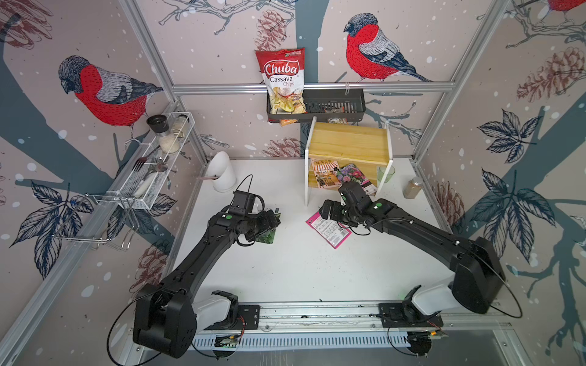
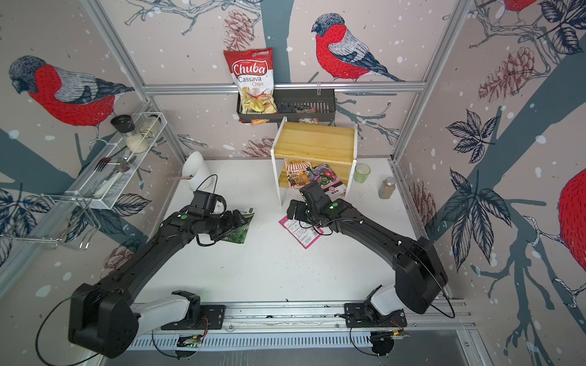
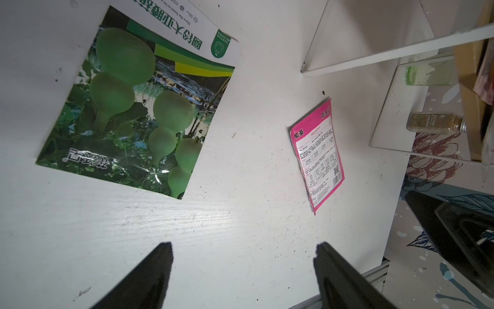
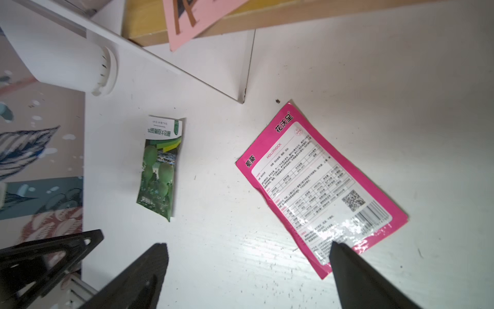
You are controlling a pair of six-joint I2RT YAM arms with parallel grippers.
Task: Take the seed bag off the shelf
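Observation:
Seed packets (image 2: 298, 170) rest on the small wooden shelf (image 2: 314, 138), partly behind my right arm. A green seed packet (image 3: 133, 123) lies flat on the table under my left gripper, which is open and empty. A pink hollyhock packet (image 4: 321, 190) lies face down on the table in front of the shelf, below my right gripper, also open with nothing between its fingers.
A white container (image 1: 221, 170) stands at back left, a green glass (image 2: 362, 174) and a spice jar (image 2: 386, 188) at back right. A wire rack (image 1: 146, 183) hangs on the left wall. The front table is clear.

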